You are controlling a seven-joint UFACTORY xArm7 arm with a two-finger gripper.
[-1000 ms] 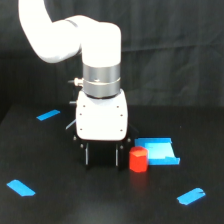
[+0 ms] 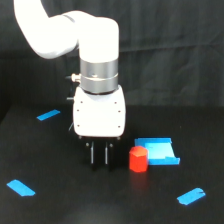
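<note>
My gripper (image 2: 99, 154) hangs from the white arm, pointing down in the middle of the view. Its two dark fingers stand partly apart, with a visible gap and nothing seen between them. To their right is a small red block (image 2: 138, 159), clear of the fingers. Behind the block and a little to its right lies a light-blue and white square (image 2: 160, 149), partly covered by the block in this view. Whether the two touch, I cannot tell.
Blue strips mark the black surface at the back left (image 2: 48, 115), front left (image 2: 20, 188) and front right (image 2: 190, 196). A dark curtain hangs behind. Free room lies left of the gripper and across the front.
My gripper's fingers have come closer together. The hand has shifted very slightly to the left. The red block and the blue-and-white square have not moved.
</note>
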